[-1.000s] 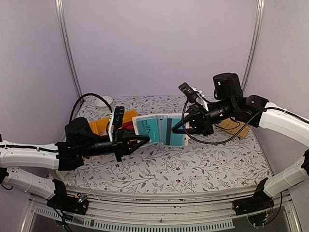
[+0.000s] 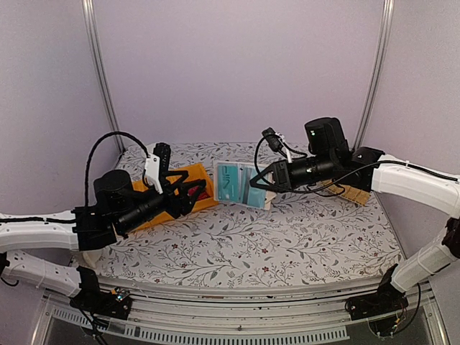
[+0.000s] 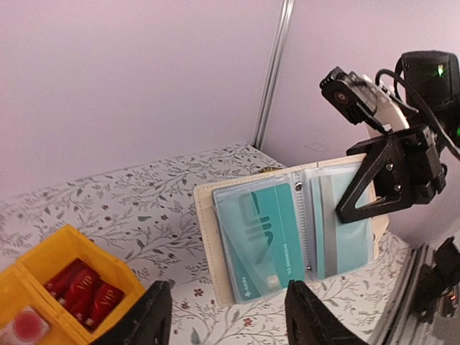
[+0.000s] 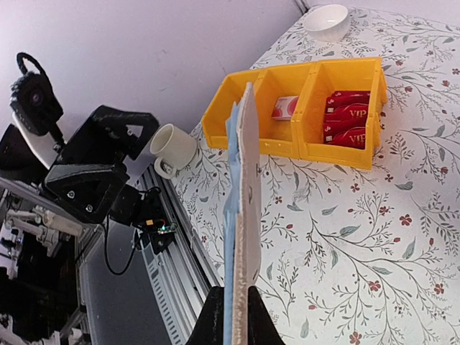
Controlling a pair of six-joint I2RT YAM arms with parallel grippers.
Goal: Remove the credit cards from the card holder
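Observation:
An opened card holder [image 2: 243, 185] is held up above the table, its clear pockets facing the left arm. In the left wrist view a teal card [image 3: 262, 233] fills one pocket and a paler, striped card [image 3: 351, 230] the other. My right gripper [image 2: 267, 177] is shut on the holder's right part; in the right wrist view the holder [image 4: 246, 180] stands edge-on between the fingers. Apart from it, to the left, my left gripper [image 2: 190, 192] has its fingers [image 3: 153, 313] spread, with nothing between them.
A yellow divided box [image 4: 309, 108] behind the left arm contains several red packets [image 4: 346, 118]. A white mug [image 4: 175, 146] and a white bowl [image 4: 327, 23] stand near it. A wooden board [image 2: 352, 192] lies at the right. The front middle of the table is clear.
The left gripper was at the holder's left edge; now it is parted from it, back and left. The right gripper has moved left with the holder, which has turned and looks narrower.

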